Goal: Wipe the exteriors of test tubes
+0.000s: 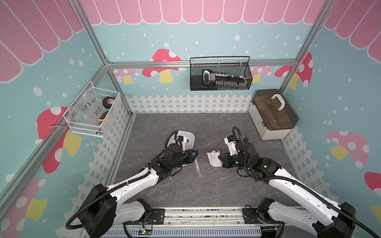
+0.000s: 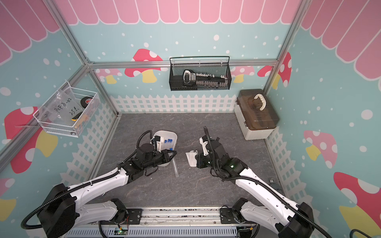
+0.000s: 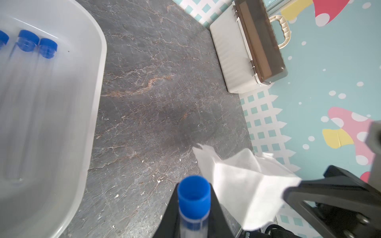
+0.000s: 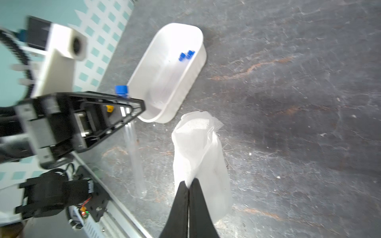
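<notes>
A clear test tube with a blue cap [image 3: 194,198] hangs upright below my left gripper, which is shut on it just under the cap. In the right wrist view the bare tube [image 4: 137,166] reaches well below the fingers. My right gripper is shut on a folded white cloth [image 4: 198,150], pinched near its middle. The cloth stands to the right of the tube, with a gap between them in both top views. In a white bin [image 3: 97,79] lie several more capped tubes [image 3: 27,41].
A box with a brown lid [image 1: 273,113] stands at the back right. Wire baskets hang on the back wall [image 1: 220,79] and the left wall [image 1: 85,127]. Bare grey tabletop [image 1: 214,127] lies behind and in front of the grippers.
</notes>
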